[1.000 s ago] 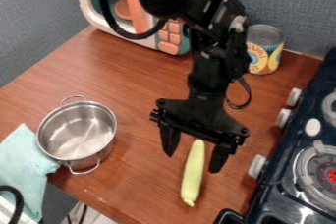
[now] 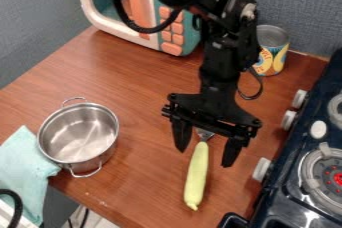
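Note:
My black gripper (image 2: 206, 144) stands open over the wooden table, its two fingers apart above the upper end of a pale yellow, elongated object (image 2: 197, 180), which looks like a peeled corn or similar vegetable lying lengthwise toward the front edge. A small grey metallic piece shows between the fingers near that upper end; whether it belongs to the gripper or lies below is unclear.
A steel pot (image 2: 79, 135) with a light blue cloth (image 2: 22, 162) beside it is at left. A black stove (image 2: 313, 172) fills the right. A can (image 2: 269, 50) and a toy-like mint appliance (image 2: 106, 3) stand at the back.
The gripper has risen slightly, exposing more around the upper end of the yellow object. The other things have stayed in place.

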